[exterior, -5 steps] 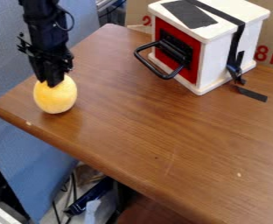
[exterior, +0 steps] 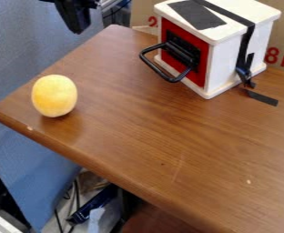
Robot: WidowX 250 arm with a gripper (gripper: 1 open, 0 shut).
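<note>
A pale yellow ball-like fruit (exterior: 55, 96) rests on the left part of the wooden table, close to its edge. My gripper (exterior: 76, 20) is high at the top left, above and apart from the fruit and partly cut off by the frame; whether its fingers are open or shut I cannot tell. A white box (exterior: 233, 27) with a red front (exterior: 175, 66) and a black handle (exterior: 157, 65) stands at the back right.
A cardboard box (exterior: 268, 64) is behind the white box. The table's middle and front right are clear. Beyond the left edge hangs blue-grey fabric (exterior: 23, 164), with clutter below.
My gripper has risen away from the fruit toward the top of the view, leaving the fruit on the table where it was.
</note>
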